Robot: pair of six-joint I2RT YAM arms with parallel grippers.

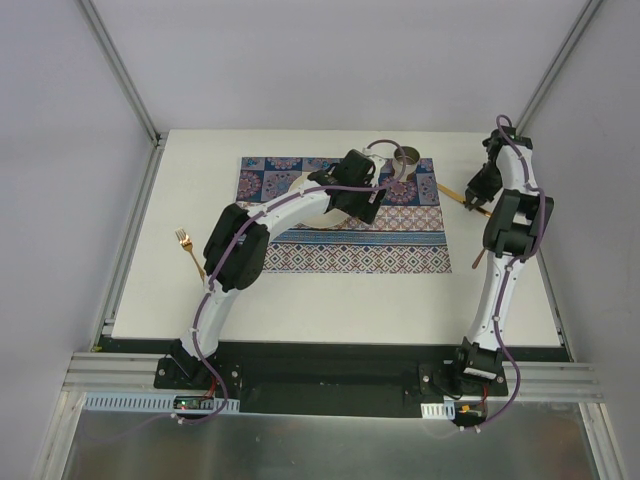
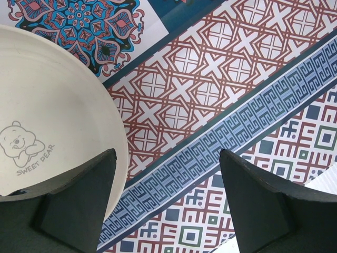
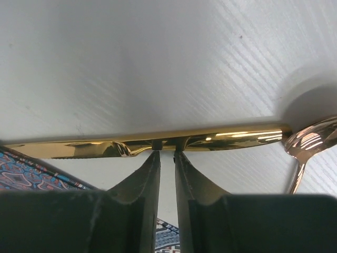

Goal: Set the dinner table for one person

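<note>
A cream plate (image 2: 63, 100) lies on the patterned placemat (image 1: 350, 260), with my left gripper open above its right edge, nothing between the fingers. Right of the placemat lies a gold knife (image 3: 237, 138); my right gripper is over its middle, fingertips close together at the knife. Whether they grip it I cannot tell. A spoon (image 3: 310, 139) lies by the knife's end. A gold fork (image 1: 186, 247) lies left of the placemat.
A metal cup (image 1: 405, 160) stands at the placemat's back right, near the left arm. The table's front strip (image 1: 350, 310) is clear.
</note>
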